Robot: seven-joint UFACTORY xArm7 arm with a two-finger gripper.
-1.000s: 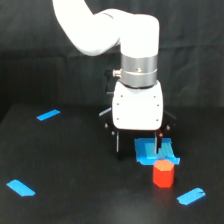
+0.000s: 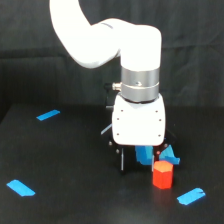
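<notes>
A red hexagonal block (image 2: 162, 175) stands on the dark table, right of centre. Just behind it is a blue piece (image 2: 145, 156), partly hidden by my gripper (image 2: 139, 162). The dark fingers stand apart, so the gripper looks open. Its left finger (image 2: 122, 160) is left of the blue piece, while the other comes down close to the red block's top. Whether either finger touches anything cannot be told. No block shows lifted.
Flat blue strips lie on the table: one at the far left (image 2: 48, 115), one at the near left (image 2: 20, 188) and one at the right (image 2: 191, 196). The table's left and middle front are otherwise clear.
My gripper has come down and slightly right, covering more of the blue piece. The red block and the blue strips have stayed in place.
</notes>
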